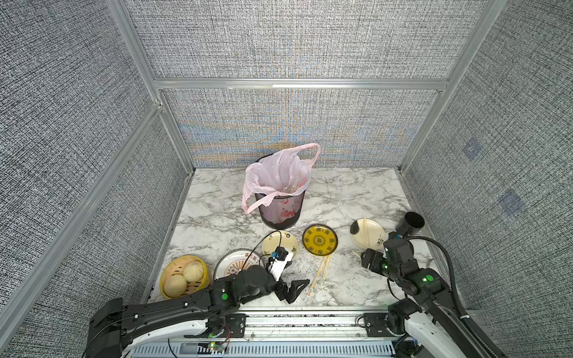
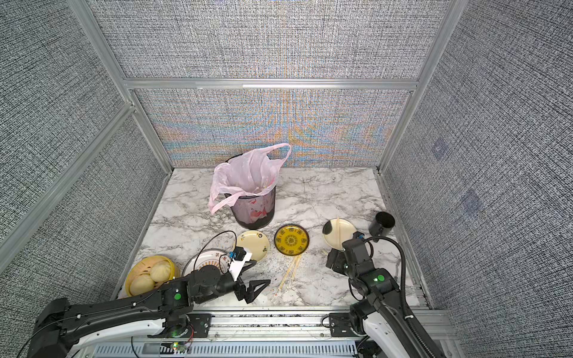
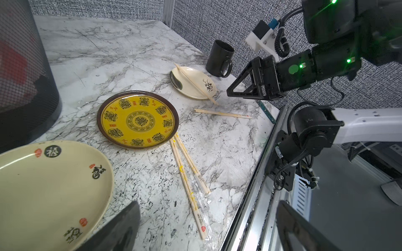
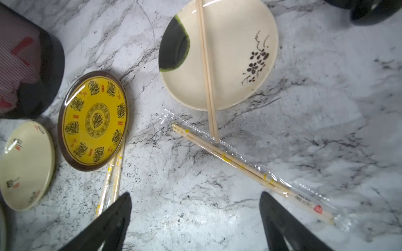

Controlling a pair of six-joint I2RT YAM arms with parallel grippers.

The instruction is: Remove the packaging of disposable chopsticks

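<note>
Two pairs of chopsticks in clear wrappers lie on the table. One wrapped pair [image 4: 238, 164] slants below the cream plate in the right wrist view. Two other wrapped pairs extend toward the front edge from the yellow plate. An unwrapped-looking pair of chopsticks [image 4: 206, 69] rests across the cream plate [image 4: 234, 54]. My right gripper is open above the slanted pair, with nothing between its fingers. In the left wrist view my left gripper stands open and empty, raised over the table near the pair by the yellow plate.
A bin [image 1: 279, 211] lined with a pink plastic bag [image 1: 283, 173] stands at the back. A yellow plate [image 3: 142, 119], a smaller cream plate [image 3: 50, 188], a steamer with buns [image 1: 183, 277] and a black mug [image 1: 410, 223] take up the sides. Bare table lies right of the bin.
</note>
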